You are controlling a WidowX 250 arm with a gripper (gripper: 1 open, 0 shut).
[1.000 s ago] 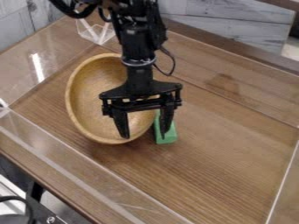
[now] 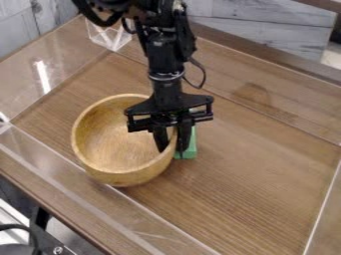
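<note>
A tan oval bowl (image 2: pixel 110 141) rests on the wooden table (image 2: pixel 253 199), left of centre. My black gripper (image 2: pixel 172 139) reaches down from the top over the bowl's right side, its fingers close to the rim. A green block (image 2: pixel 188 150) lies just right of the bowl, partly hidden behind the gripper. I cannot see clearly whether anything is between the fingers.
A clear plastic container (image 2: pixel 110 32) stands at the back left. The right half of the table is clear. Black cables (image 2: pixel 30 231) show at the bottom left, beyond the table's edge.
The bowl has moved toward the front. My gripper has shifted slightly back and to the right, and its fingers appear closer together. The green block is now more hidden.
</note>
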